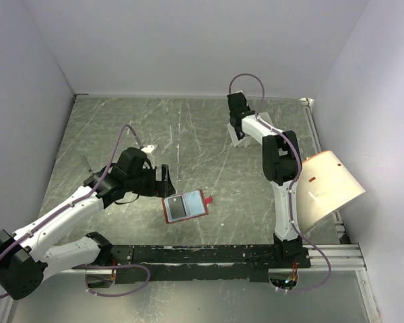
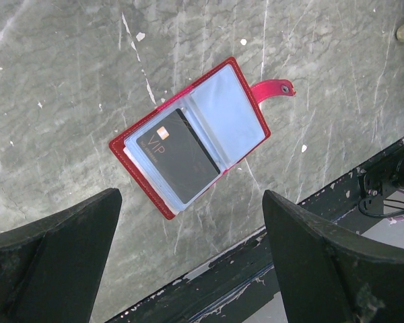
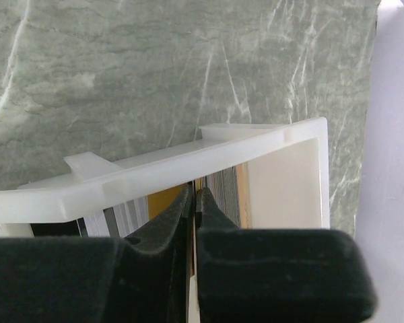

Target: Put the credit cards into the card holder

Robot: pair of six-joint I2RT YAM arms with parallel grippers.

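The red card holder lies open on the table near the front middle. In the left wrist view its left side shows a black VIP card in a clear sleeve. My left gripper hangs just behind the holder, open and empty. At the back right, my right gripper is shut, its tips down among upright cards in a white tray. Whether anything thin sits between those tips cannot be seen clearly.
A cream board stands at the right side of the table. The middle and back left of the grey table are clear. Walls border the back and sides.
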